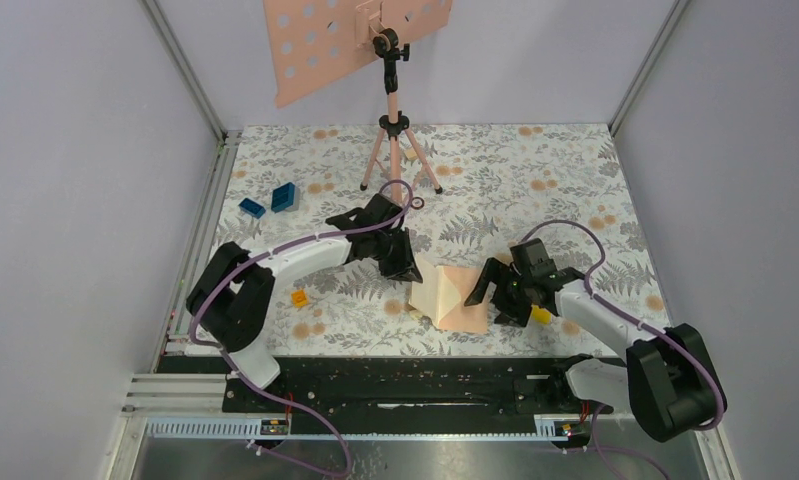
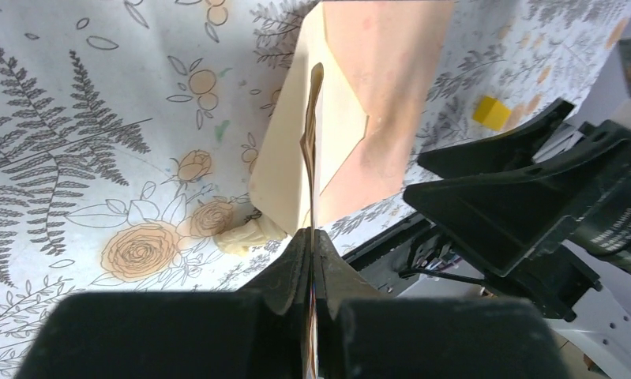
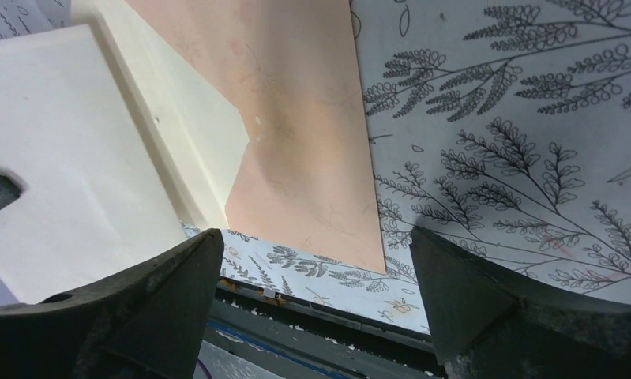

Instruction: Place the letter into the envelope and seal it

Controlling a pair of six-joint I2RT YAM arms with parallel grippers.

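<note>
My left gripper [image 1: 407, 272] is shut on the cream letter, which in the left wrist view stands nearly edge-on as a thin strip [image 2: 311, 158] rising from between the fingertips. Below it lies the peach envelope [image 1: 463, 312] with its cream flap [image 2: 343, 126] folded open. In the right wrist view the letter [image 3: 59, 134] shows as a pale sheet left of the envelope [image 3: 312, 174]. My right gripper [image 1: 485, 295] stands open over the envelope's right side, nothing between its fingers.
A yellow block [image 1: 541, 315] lies right of the envelope, an orange block [image 1: 299, 298] at left, blue boxes [image 1: 285, 197] at back left. A pink tripod [image 1: 394, 150] stands at the back. The back right is clear.
</note>
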